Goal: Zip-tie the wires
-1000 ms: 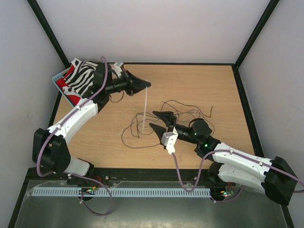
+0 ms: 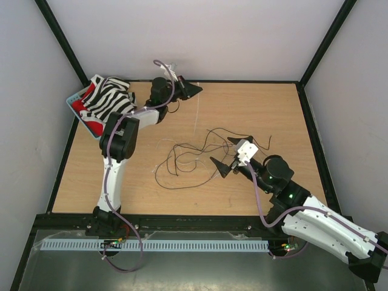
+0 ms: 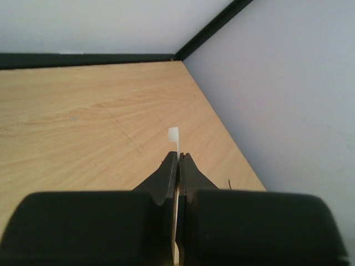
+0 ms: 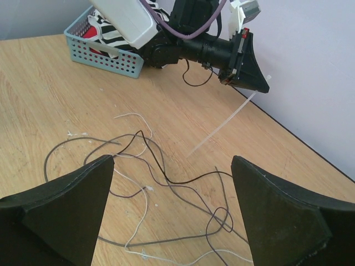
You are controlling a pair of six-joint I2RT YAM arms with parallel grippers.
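A tangle of black and white wires (image 2: 188, 170) lies on the middle of the table. My left gripper (image 2: 197, 90) is raised near the back edge, shut on a white zip tie (image 2: 196, 112) that hangs down from its fingertips; in the left wrist view the tie's head (image 3: 173, 134) pokes up between the shut fingers. My right gripper (image 2: 224, 153) is open above the right side of the wires, with nothing between its fingers; in the right wrist view the wires (image 4: 166, 183) show between and beyond its fingertips.
A light blue basket (image 4: 105, 62) with striped and red cloth stands at the back left, beside the left arm. The table (image 2: 279, 109) is bare at the back right and along the front. Walls close in at the back and sides.
My left gripper has moved toward the back and a little right, carrying the zip tie. My right gripper has moved right and slightly back, still open.
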